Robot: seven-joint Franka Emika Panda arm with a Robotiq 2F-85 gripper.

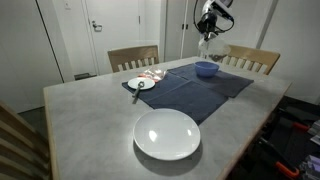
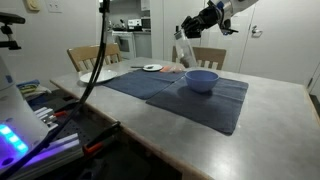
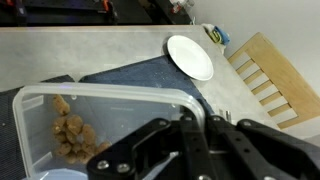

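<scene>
A clear plastic container (image 1: 213, 46) is held up over the blue bowl (image 1: 206, 69) on the far part of the table, my gripper (image 1: 208, 29) shut on it. In exterior view 2 the container (image 2: 186, 50) hangs tilted just above and left of the bowl (image 2: 202, 80). Brown clumps (image 3: 75, 130) show through the container's clear wall in the wrist view; they lie inside it. The dark gripper is at the rim there, its exact grip partly hidden. The bowl's inside is not visible in the exterior views.
Dark mats (image 1: 190, 98) lie under the bowl and mid-table. A large white plate (image 1: 167, 134) sits near the front, a small white plate (image 1: 143, 82) farther back. Chairs (image 1: 252, 58) stand along the far side. Bare table lies at the left.
</scene>
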